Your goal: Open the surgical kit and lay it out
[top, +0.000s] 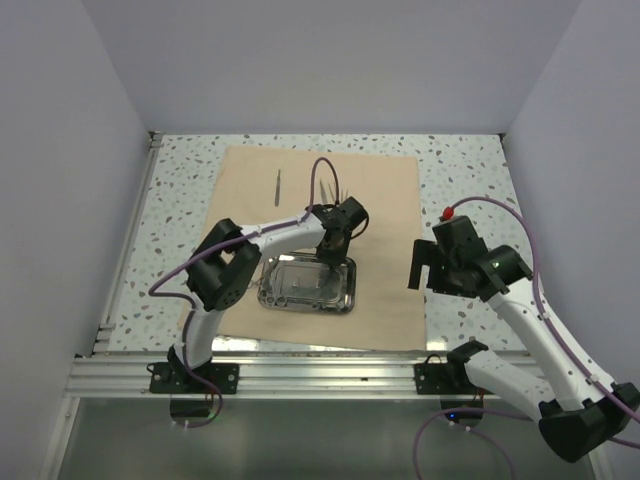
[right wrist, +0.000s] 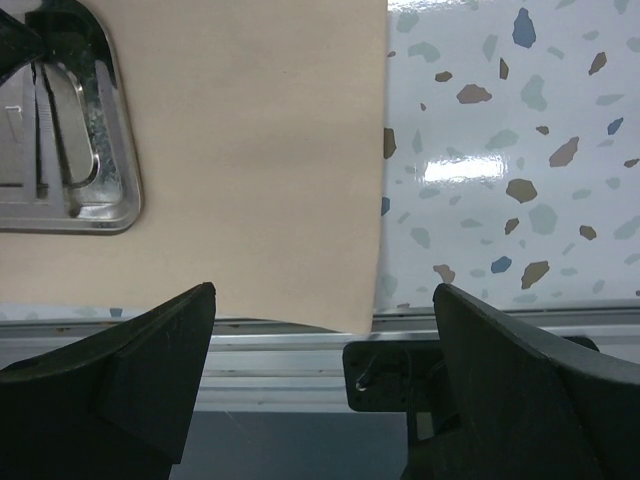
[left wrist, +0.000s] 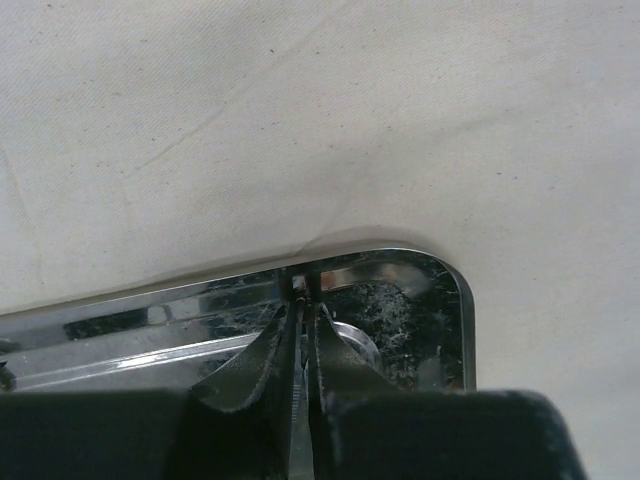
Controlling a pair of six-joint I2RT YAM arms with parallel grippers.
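Observation:
The metal tray [top: 305, 305] lies on the beige cloth, holding slender instruments [right wrist: 48, 140] along its right end. My left gripper is down in the tray's back right corner, its fingertips close together at the instruments' upper ends; whether anything is between them I cannot tell. My right gripper [top: 420, 265] stands open and empty over the cloth's right side. A slim instrument [top: 278, 185] lies at the back left of the cloth, and several more [top: 323, 190] lie at the back middle, partly hidden by the left wrist.
The beige cloth [top: 385, 315] covers the middle of the speckled table [top: 465, 165]. The cloth's right part is bare, as are both sides of the table. The table's front edge has a metal rail [top: 300, 365].

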